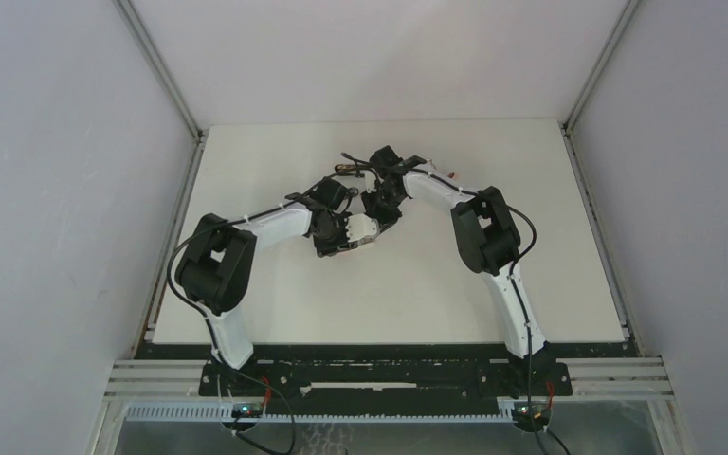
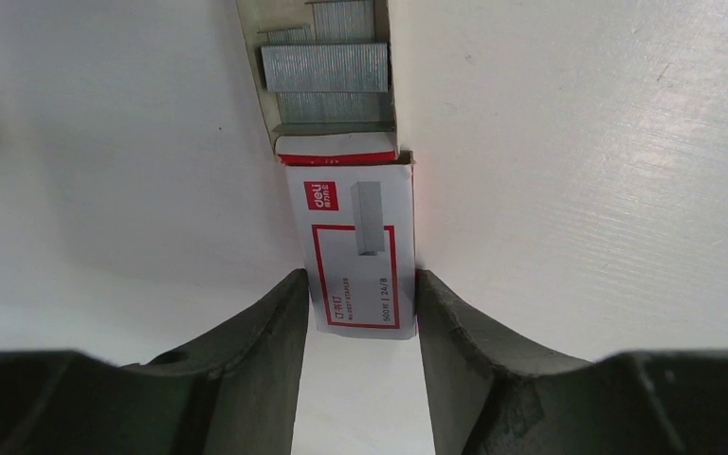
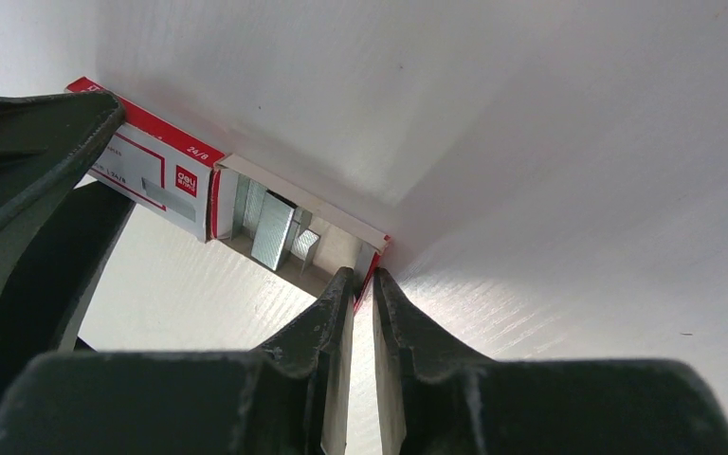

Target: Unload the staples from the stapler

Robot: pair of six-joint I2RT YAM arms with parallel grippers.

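A white-and-red staple box sleeve (image 2: 355,265) lies between the fingertips of my left gripper, which is shut on it. Its inner tray (image 3: 336,245) is slid out, showing several strips of silver staples (image 3: 273,232). My right gripper has its fingertips close together at the tray's far end wall, one on each side of it. In the top view both grippers meet near the table's middle and largely hide the box. I cannot make out the stapler clearly.
Small dark items (image 1: 346,169) lie at the back, just behind the grippers. The white table (image 1: 398,294) is clear in front and at both sides, with walls around it.
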